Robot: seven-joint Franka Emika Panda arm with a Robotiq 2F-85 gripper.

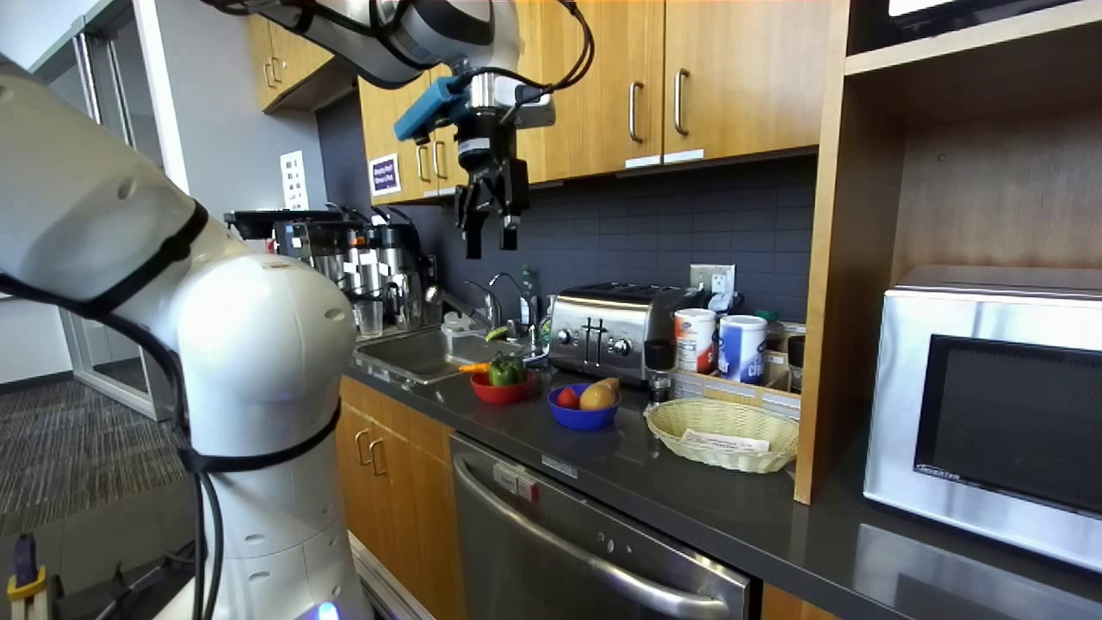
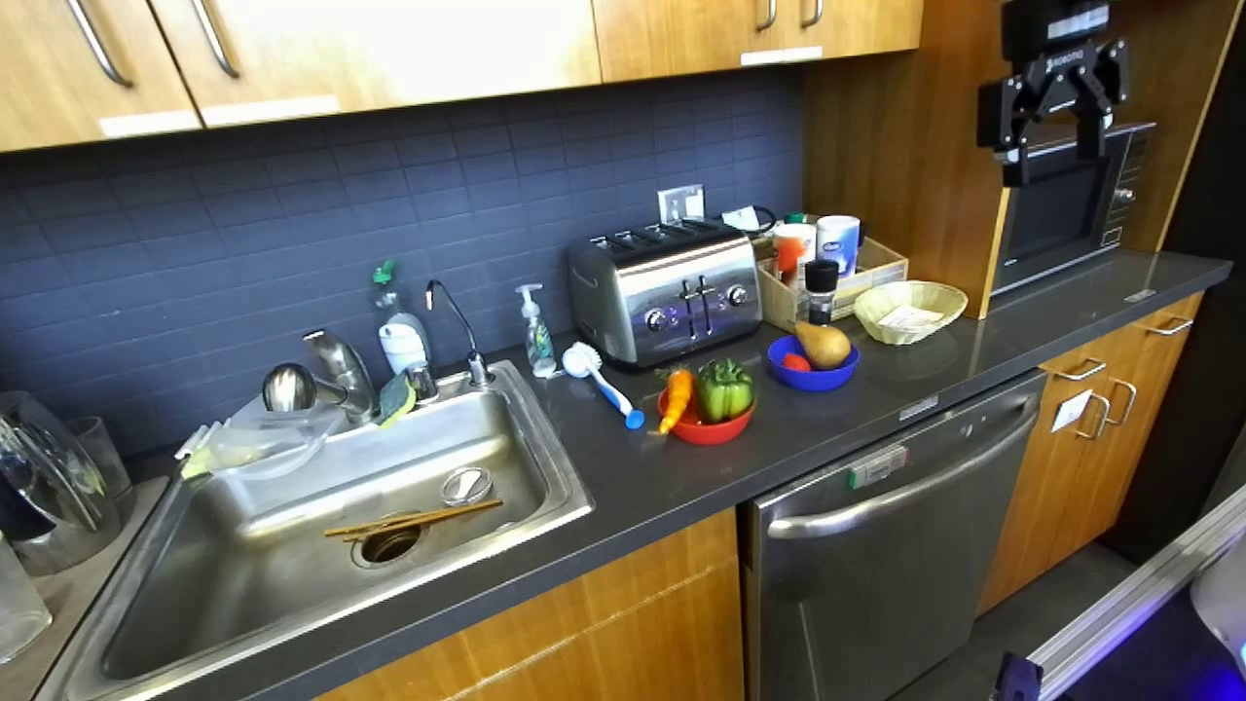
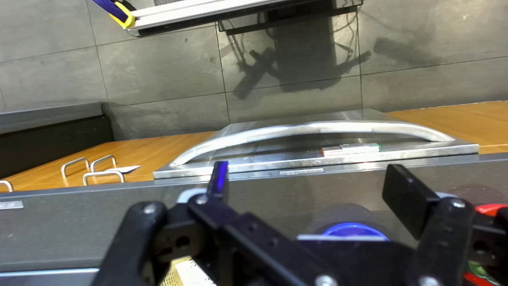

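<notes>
High above the counter's front edge hangs my gripper [image 1: 492, 239], pointing down and open, with empty space between its fingers; the wrist view shows those fingers wide apart. Below it on the dark counter stands a blue bowl [image 2: 814, 378] holding a brown pear-shaped item [image 2: 824, 345] and a red item [image 2: 795, 362]. Beside that, a red bowl [image 2: 710, 432] carries a green pepper [image 2: 724, 391] and an orange carrot [image 2: 677, 397]. A pale woven basket [image 1: 694, 418] with a paper slip inside sits to the right in exterior view 1. None of these touches the gripper.
A steel toaster [image 2: 666, 292] stands against the wall, with a pepper mill [image 2: 820, 290] and a box of canisters nearby. The sink [image 2: 339, 514] contains chopsticks. A brush [image 2: 603, 384] lies beside it. Cabinets overhang the counter, and a microwave [image 1: 981, 413] stands past the wooden partition.
</notes>
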